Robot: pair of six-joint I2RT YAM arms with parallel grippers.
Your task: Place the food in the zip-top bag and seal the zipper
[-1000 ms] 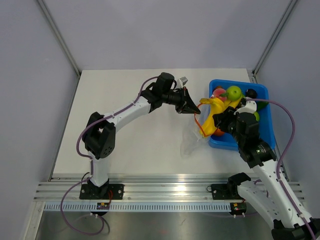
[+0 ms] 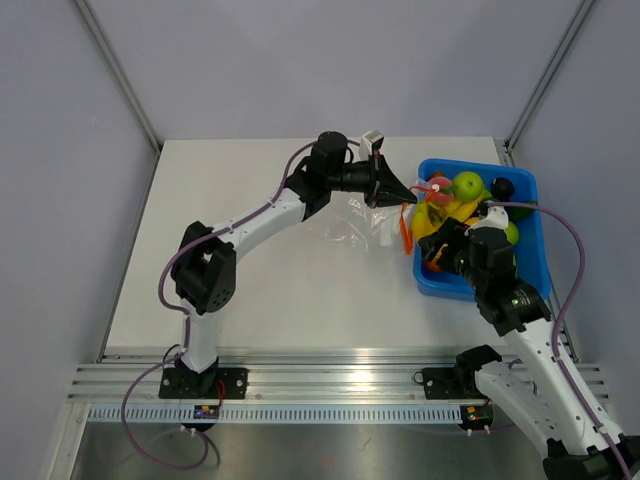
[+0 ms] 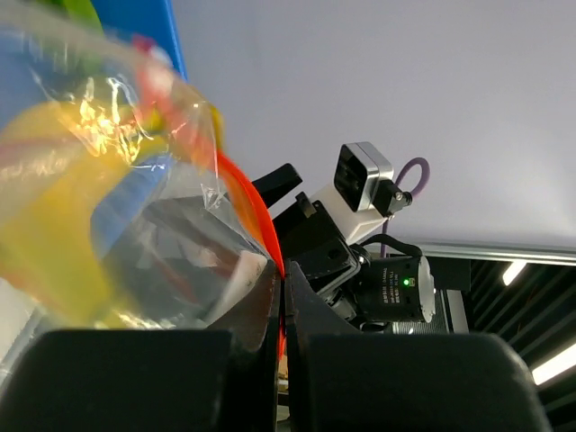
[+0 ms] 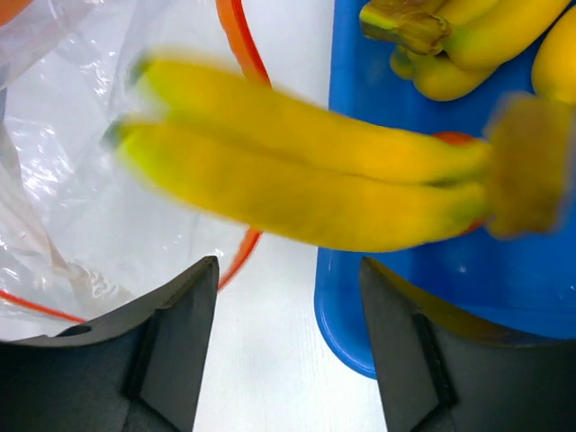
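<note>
A clear zip bag [image 2: 355, 225] with an orange zipper edge lies left of the blue bin [image 2: 450, 285]. My left gripper [image 2: 405, 198] is shut on the orange rim [image 3: 252, 211] at the bag's mouth. My right gripper [image 2: 435, 243] is part open over the bin's left side. In the right wrist view a blurred bunch of bananas [image 4: 306, 180] is just beyond and above its fingertips, not between them, over the bag's edge and the bin.
The blue bin holds a green apple [image 2: 467, 185], a pink fruit, a dark avocado [image 2: 502, 187], more bananas [image 4: 490, 36] and other produce. The table's left and centre are clear.
My left gripper has moved up and right with the bag's rim. The bananas that were in the bag's mouth have shifted right toward the bin, and the bag is flatter.
</note>
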